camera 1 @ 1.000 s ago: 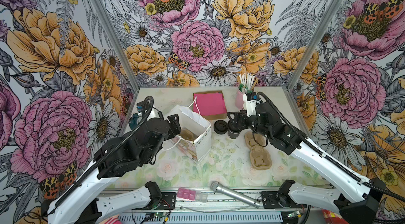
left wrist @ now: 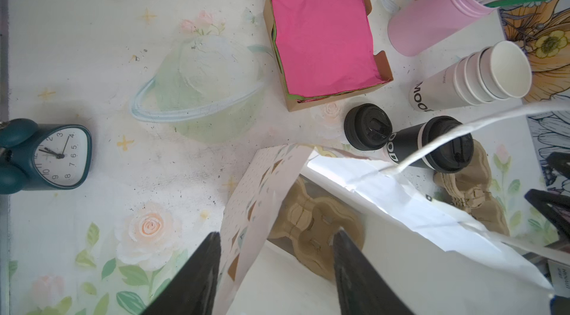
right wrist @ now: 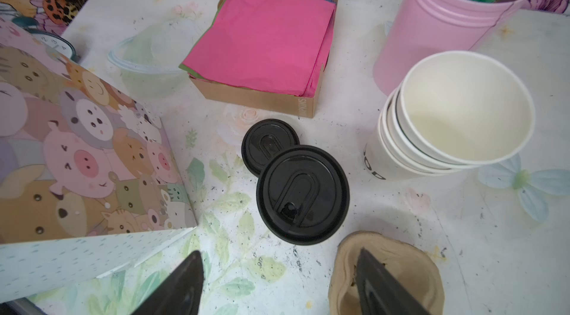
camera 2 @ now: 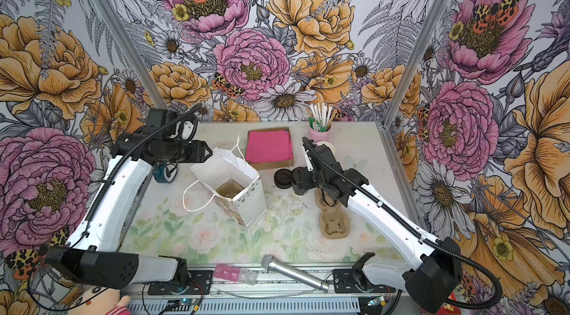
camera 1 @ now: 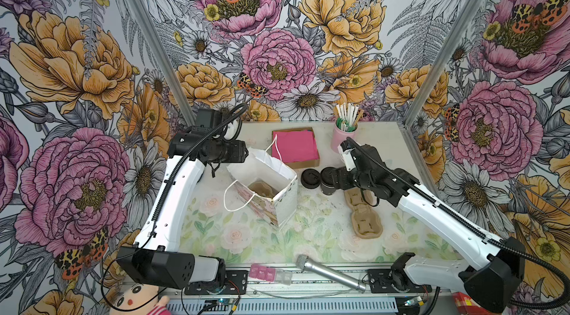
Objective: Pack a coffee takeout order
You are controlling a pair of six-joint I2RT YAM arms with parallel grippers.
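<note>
The white paper bag (camera 1: 279, 196) with printed animal faces stands upright at the middle left, mouth open. Inside it lies a brown cup carrier (left wrist: 332, 232). My left gripper is open at the bag's left rim, and that rim passes between its fingers in the left wrist view; contact cannot be told. Close to the lidded black cup (right wrist: 302, 196), my right gripper is open with nothing between its fingers. A loose black lid (left wrist: 368, 126) lies beside that cup. Another brown carrier (camera 2: 334, 223) rests on the table at the right.
Stacked white cups (right wrist: 463, 113) and a pink straw holder (right wrist: 439, 30) stand at the back right. A box of pink napkins (left wrist: 326, 42) sits behind the bag, and a teal clock (left wrist: 50, 154) at the left. The front of the table is clear.
My left arm has swung toward the back, its gripper going from the bag's near left side to its rear left rim. The right gripper has shifted slightly toward the front beside the black cup.
</note>
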